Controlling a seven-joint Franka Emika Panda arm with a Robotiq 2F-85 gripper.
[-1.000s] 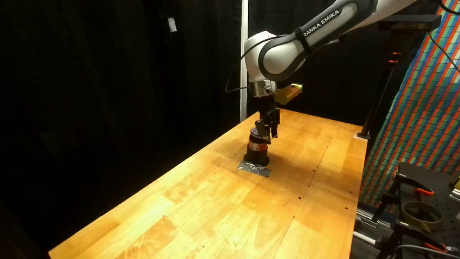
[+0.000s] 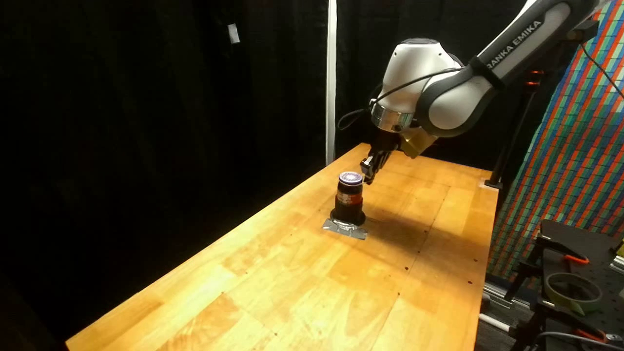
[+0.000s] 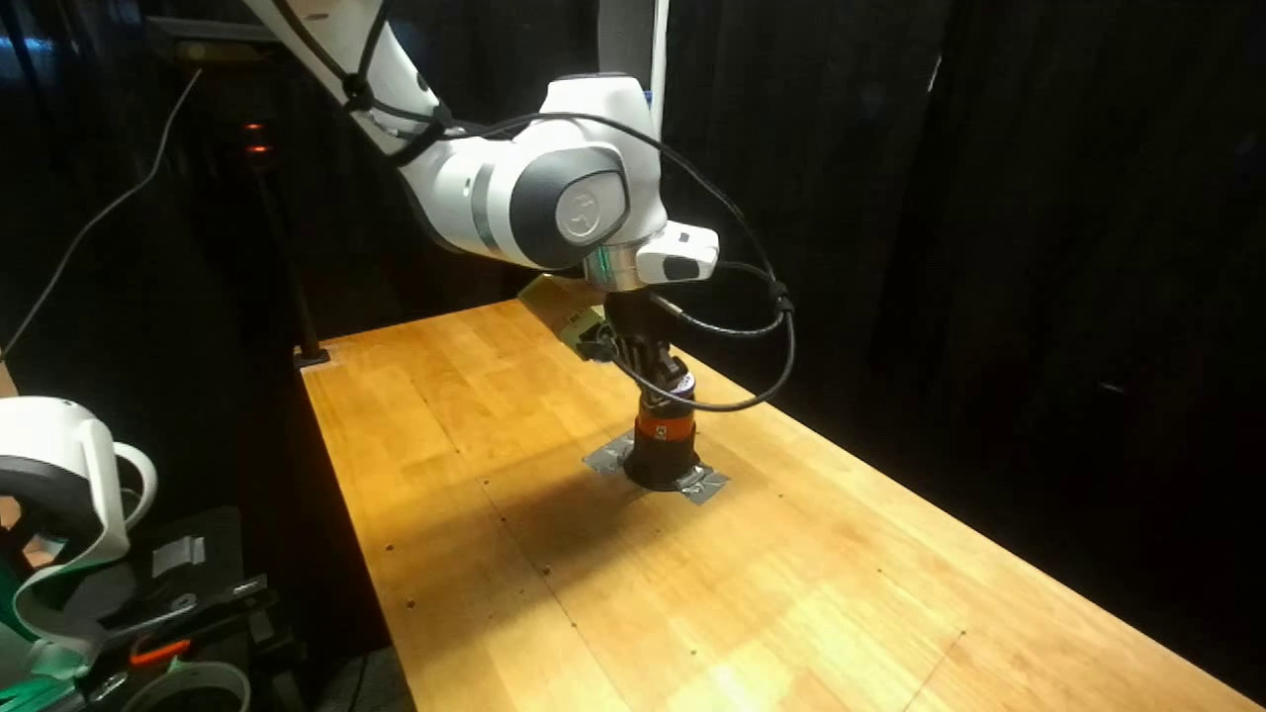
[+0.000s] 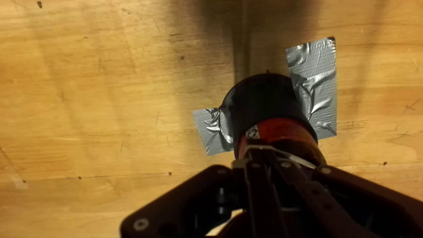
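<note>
A dark can with an orange-red label (image 2: 349,199) and a pale patterned top (image 2: 351,178) stands upright in a black round base (image 4: 261,97). Grey tape (image 4: 317,83) fixes that base to the wooden table. In exterior view 1 my gripper (image 2: 368,172) is tilted, its tips at the right side of the can's top. From the wrist, the shut gripper covers much of the can's upper part. A thin pale strip (image 4: 299,159) curves out from the fingertips, apparently held between them; its far end is hidden.
Bare wood surrounds the base on the table (image 2: 281,263). A cable (image 3: 789,356) loops from the arm close to the can. Beyond the table edge is a dark side stand with clamps and a tape roll (image 2: 572,289).
The arm has swung to the right in exterior view 1 and the gripper has tilted. It stood upright, partly in front of the can's top; that top now shows clearly. The can's base has stayed put.
</note>
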